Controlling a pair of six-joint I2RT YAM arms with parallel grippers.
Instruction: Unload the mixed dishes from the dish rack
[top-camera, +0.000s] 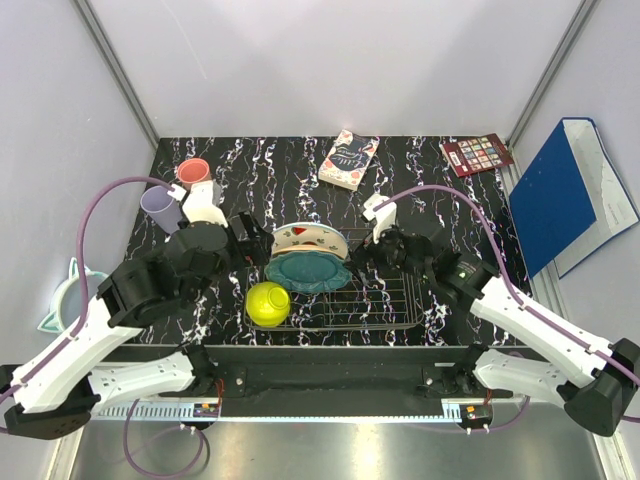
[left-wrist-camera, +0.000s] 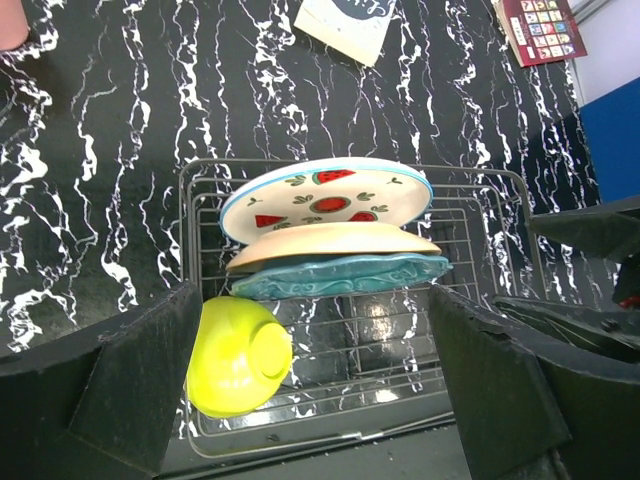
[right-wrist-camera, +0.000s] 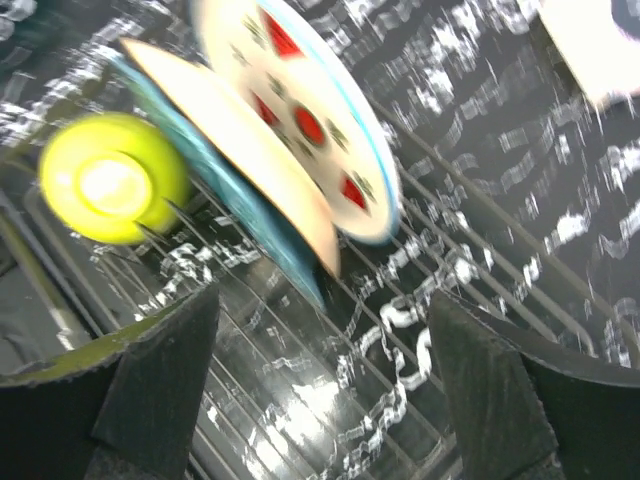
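A wire rack (top-camera: 390, 315) holds a watermelon-patterned plate (left-wrist-camera: 330, 185), a cream plate (left-wrist-camera: 330, 236), a teal dish (left-wrist-camera: 340, 278) and a yellow-green bowl (left-wrist-camera: 235, 355). My left gripper (top-camera: 258, 240) hangs above the rack's left side, open, its dark fingers wide apart in the left wrist view. My right gripper (top-camera: 365, 250) is over the rack just right of the upright plates; in its blurred wrist view the fingers are apart with nothing between them, facing the plates' right ends.
A book (top-camera: 349, 160) and a red booklet (top-camera: 477, 154) lie at the back. Coral (top-camera: 193, 172) and lilac (top-camera: 160, 207) cups stand at the back left, a teal-edged bowl (top-camera: 75, 295) at far left, a blue folder (top-camera: 550, 200) at right. The back middle counter has a book on it.
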